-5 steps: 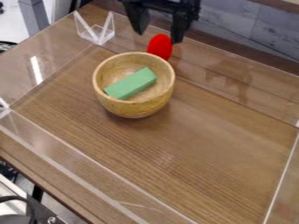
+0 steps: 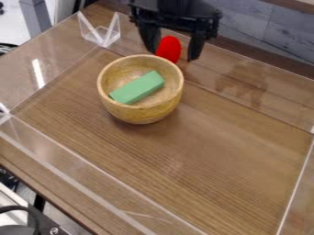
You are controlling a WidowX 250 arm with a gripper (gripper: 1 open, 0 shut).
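My gripper [image 2: 170, 48] hangs at the top centre, open, its two dark fingers on either side of a red object [image 2: 170, 50] on the table. A tan bowl [image 2: 157, 112] sits just in front of it, holding a green block [image 2: 138, 87].
The wooden table [image 2: 196, 174] is clear on the right and in front. A clear plastic piece [image 2: 101, 29] stands at the upper left. A wall runs along the back right.
My gripper has come lower and a little to the right, around the red object. The bowl and green block have not visibly moved.
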